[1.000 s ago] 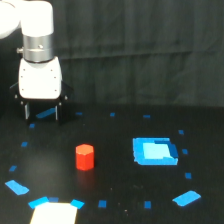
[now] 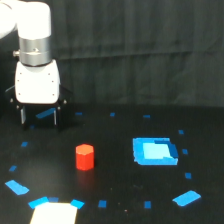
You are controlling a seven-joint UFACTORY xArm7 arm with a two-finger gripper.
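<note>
A red block [image 2: 84,157] stands on the black table left of centre, clear of everything around it. At the upper left, my white arm reaches down with its gripper [image 2: 38,117] above the table, away from the block. Its dark fingers are hard to make out against the dark background, but they look spread apart. Blue tape shows between them, and no object is visible there. To the right lies a blue-edged square [image 2: 155,151] with a pale centre.
A pale square [image 2: 54,213] with blue tape at its edge lies at the front left, cut off by the frame. Blue tape strips [image 2: 186,198] and several small blue marks dot the table. Open room surrounds the red block. A dark curtain [image 2: 140,50] hangs behind.
My gripper has moved slightly down and a little to the left. The red block and the blue-edged square have not moved.
</note>
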